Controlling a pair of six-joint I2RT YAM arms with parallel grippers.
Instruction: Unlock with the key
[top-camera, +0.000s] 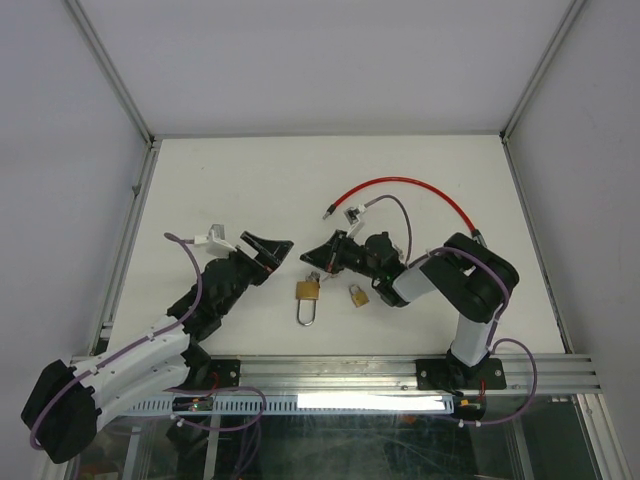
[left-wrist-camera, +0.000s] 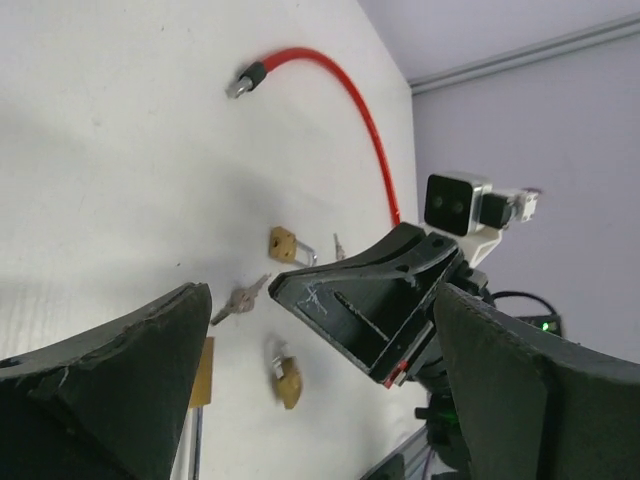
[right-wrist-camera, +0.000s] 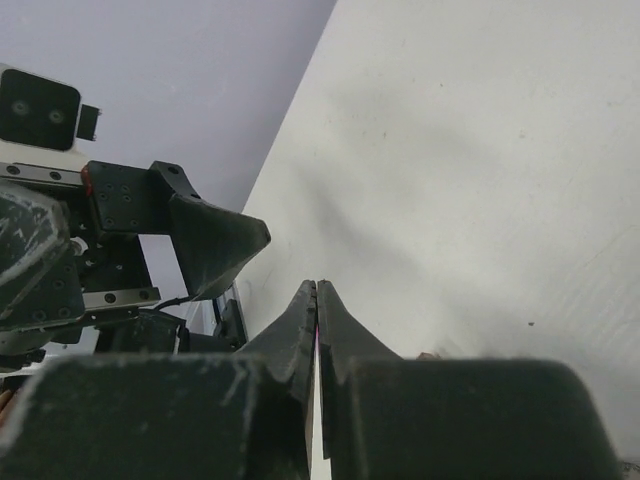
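A large brass padlock (top-camera: 307, 290) lies on the table, its long shackle pointing to the front. In the left wrist view the left finger partly covers this padlock (left-wrist-camera: 202, 375). A key (left-wrist-camera: 240, 300) is at its far end; whether it sits in the keyhole I cannot tell. My left gripper (top-camera: 275, 252) is open above and left of the padlock, nothing between its fingers. Beyond the padlock, slightly right, my right gripper (top-camera: 308, 263) is shut, with nothing showing between its fingertips.
A small padlock (top-camera: 358, 296) lies right of the large one. Another small padlock (left-wrist-camera: 284, 245), its shackle showing, lies farther back in the left wrist view. A red cable (top-camera: 405, 180) curves across the back right. The table's back left is clear.
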